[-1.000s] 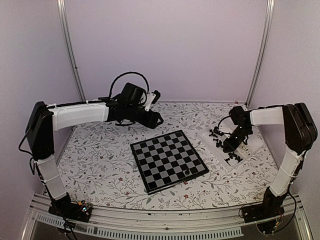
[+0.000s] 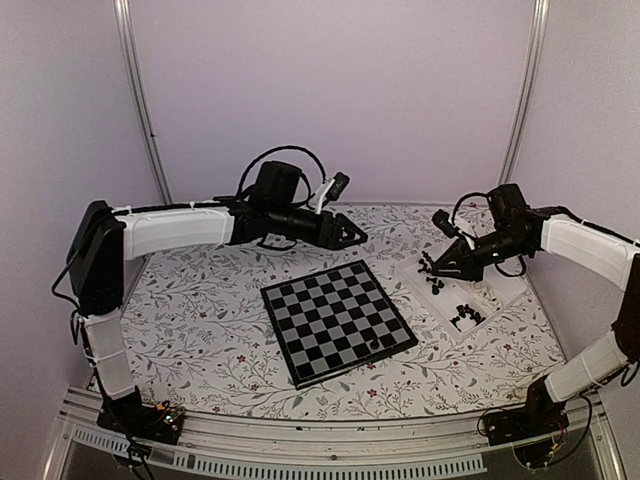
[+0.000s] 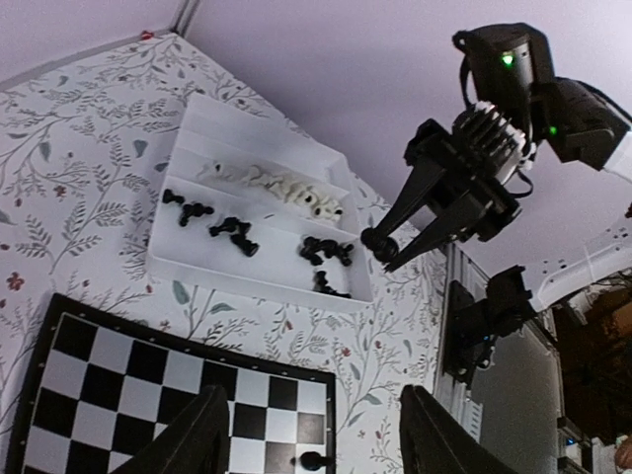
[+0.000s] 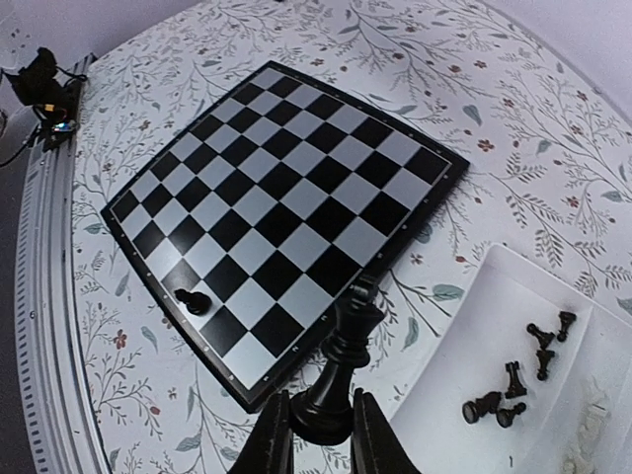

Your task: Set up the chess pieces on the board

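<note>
The checkered board lies mid-table with one black piece on an edge square. My right gripper is raised over the white compartment tray, shut on a black chess piece, a tall one, seen up close in the right wrist view. My left gripper hangs above the area behind the board, open with nothing between its fingers. Black pieces and white pieces lie in separate compartments of the tray.
The patterned table is clear left of the board and in front of it. The tray sits close to the right wall, with a narrow strip of table between it and the board.
My right gripper has risen out of the tray and moved left with the black piece. My left gripper has moved right, toward the tray side.
</note>
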